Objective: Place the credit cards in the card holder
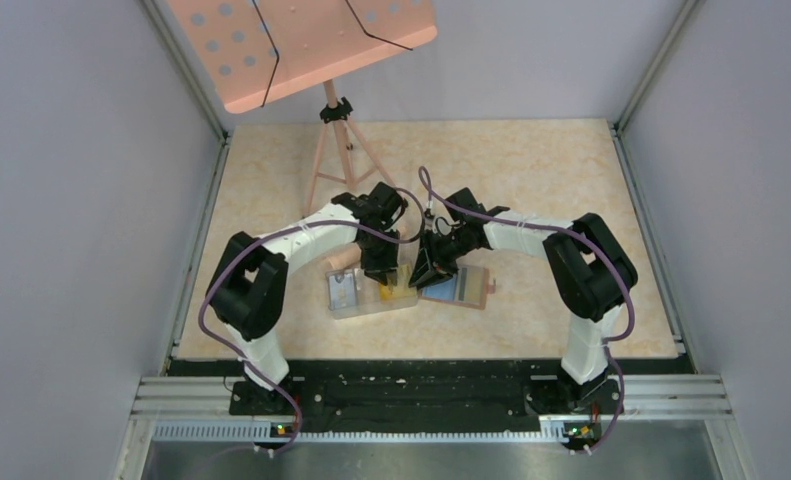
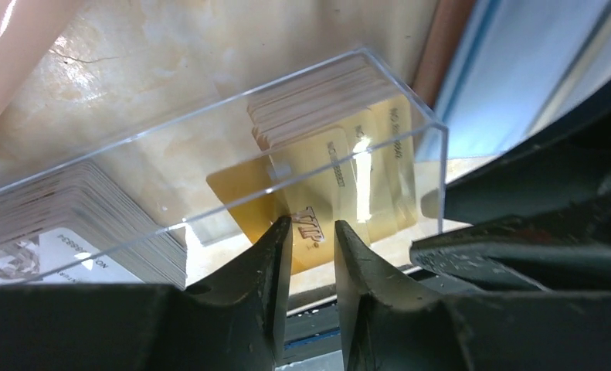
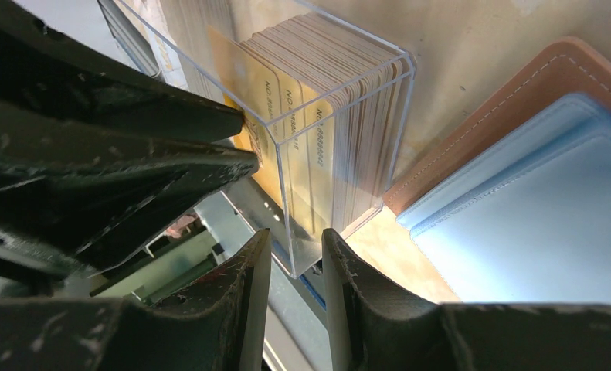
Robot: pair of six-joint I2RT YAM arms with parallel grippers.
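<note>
A clear box holds gold cards packed at its right end. The foremost gold card leans out to the left, away from the stack. My left gripper is open over that card, a gap showing between its fingers; the right wrist view shows its fingers by the leaning card. At the box's right end is my right gripper, its fingers apart and the clear corner showing between them. The brown card holder with pale blue pockets lies just right of the box.
White cards fill the box's left end, with a gap before the gold ones. A pink easel stands behind on the table. The table is bare at the far right.
</note>
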